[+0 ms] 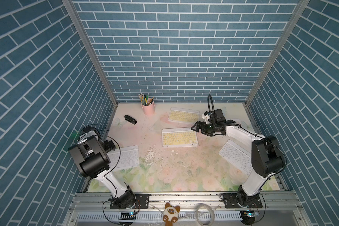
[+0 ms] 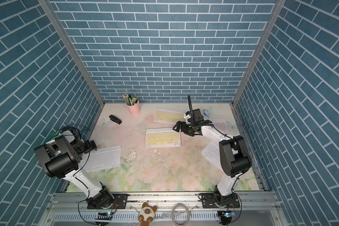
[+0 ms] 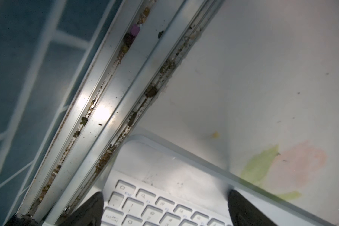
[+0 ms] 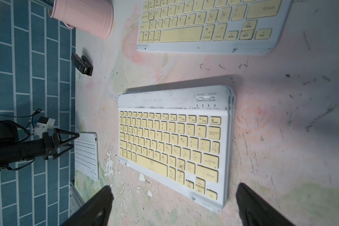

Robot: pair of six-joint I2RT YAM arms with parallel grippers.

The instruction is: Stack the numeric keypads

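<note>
A white keyboard [image 1: 124, 158] lies at the table's left edge, with my left gripper low over its upper left corner, fingers apart, nothing seen raised between them. A keyboard with yellow keys [image 1: 179, 138] lies in the middle, another [image 1: 183, 115] behind it. A white keyboard [image 1: 233, 155] lies angled at the right, partly behind my right arm. My right gripper is open above and right of the middle keyboard, holding nothing.
A pink pencil cup [image 1: 148, 107] and black stapler [image 1: 130, 119] stand at the back left. Another pale flat item [image 2: 220, 125] is partly hidden behind the right arm. The front middle is clear apart from flaked patches. A metal rail [image 3: 116, 98] borders the left.
</note>
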